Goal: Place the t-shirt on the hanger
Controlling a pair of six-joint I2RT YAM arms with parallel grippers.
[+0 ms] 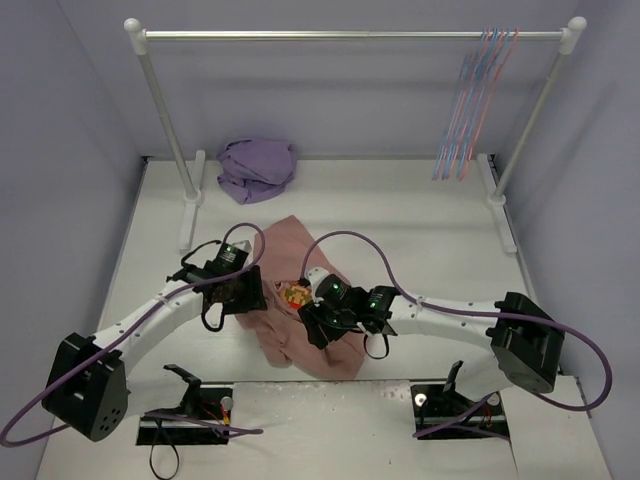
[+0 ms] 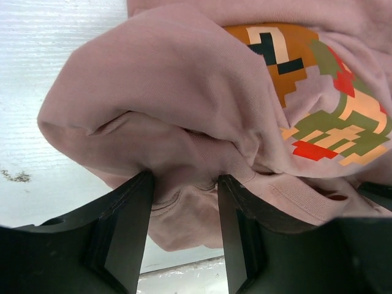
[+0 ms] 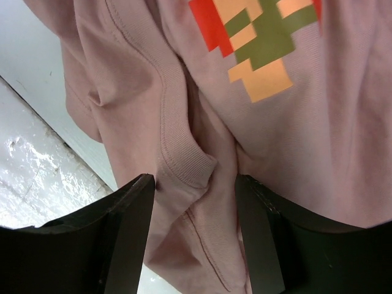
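Note:
A crumpled pink t shirt with a pixel-art print lies near the table's front edge. My left gripper is open over its left part; in the left wrist view its fingertips are at the folds. My right gripper is low over the shirt's front right part; in the right wrist view its fingers stand apart either side of a ribbed folded edge. Several blue and pink hangers hang at the right of the rail.
A folded purple cloth lies at the back left by the rack's left foot. The table is clear at the back centre and right. Its front edge runs just below the shirt.

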